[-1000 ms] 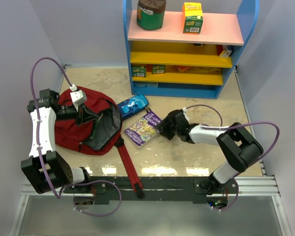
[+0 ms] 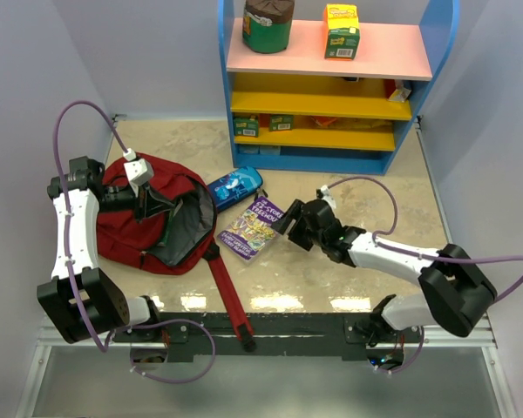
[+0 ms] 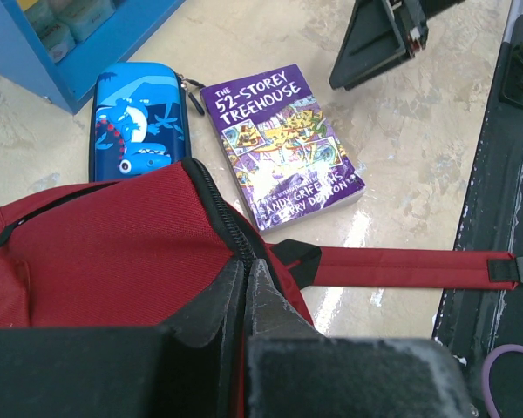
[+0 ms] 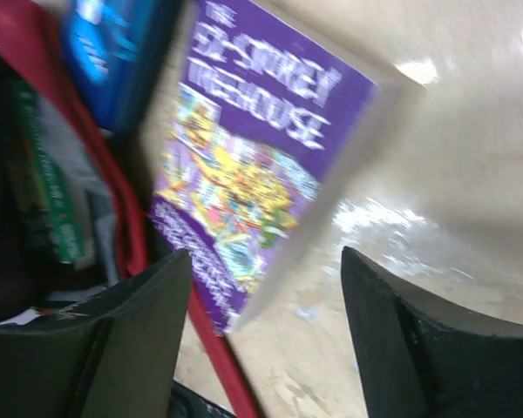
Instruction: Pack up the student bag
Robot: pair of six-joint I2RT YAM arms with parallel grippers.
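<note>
A red backpack (image 2: 135,248) lies on the table at the left, its mouth facing right and showing a grey lining (image 2: 190,228). Inside it, a green item (image 4: 48,178) shows in the right wrist view. My left gripper (image 2: 172,206) is shut at the bag's upper edge by the zipper (image 3: 220,209); whether fabric is pinched cannot be made out. The purple book (image 3: 283,148) titled "52-Storey Treehouse" lies flat right of the bag. A blue pencil case (image 2: 235,187) rests between bag and shelf. My right gripper (image 2: 293,225) is open beside the book's right edge, with nothing held.
The bag's red strap (image 2: 229,296) runs toward the table's front edge. At the back stands a blue shelf unit (image 2: 309,163) bearing several boxes and a green bag (image 2: 268,33). Table surface to the right of the book is bare.
The book has turned and slid slightly. The left arm and bag look still.
</note>
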